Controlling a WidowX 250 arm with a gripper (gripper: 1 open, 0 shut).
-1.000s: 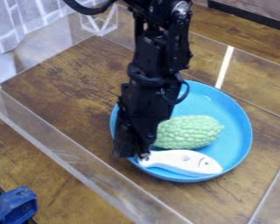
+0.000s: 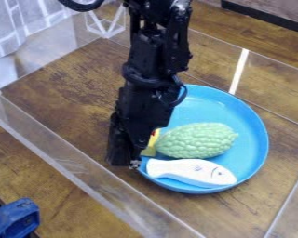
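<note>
My black gripper (image 2: 131,147) is low at the left edge of a blue plate (image 2: 238,123), its fingers pointing down; whether they are apart or closed on something is hard to see. Just right of the fingertips a small yellow object (image 2: 153,139) shows, partly hidden by the gripper. On the plate lie a pale green bumpy vegetable toy (image 2: 199,140) and, in front of it, a white fish-like toy (image 2: 193,171).
A blue object (image 2: 12,219) sits at the lower left, outside a clear plastic edge (image 2: 77,179). The wooden surface (image 2: 64,79) left of the arm is bare. A white strip runs at the upper right.
My gripper has shifted slightly left, and more of the yellow object now shows beside it. The toys on the plate look roughly in place.
</note>
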